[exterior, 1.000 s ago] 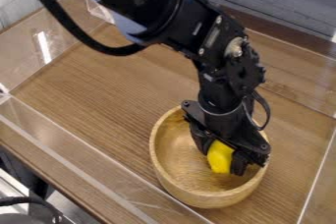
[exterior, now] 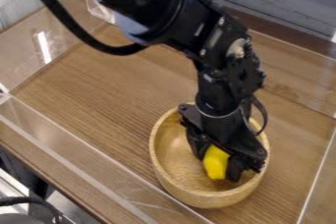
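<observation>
A round wooden bowl (exterior: 178, 169) sits on the table toward the lower middle of the view. Inside it lies a yellow object (exterior: 215, 166). My black gripper (exterior: 221, 153) reaches down into the bowl from above, its fingers around or over the yellow object and partly hiding it. Whether the fingers are closed on it I cannot make out.
The wooden table (exterior: 92, 100) has free room to the left of the bowl and behind it. A black cable lies at the lower left. A pale wall edge runs along the back.
My gripper has shifted very slightly within the bowl, and the yellow object looks a little moved with it. Otherwise little differs.
</observation>
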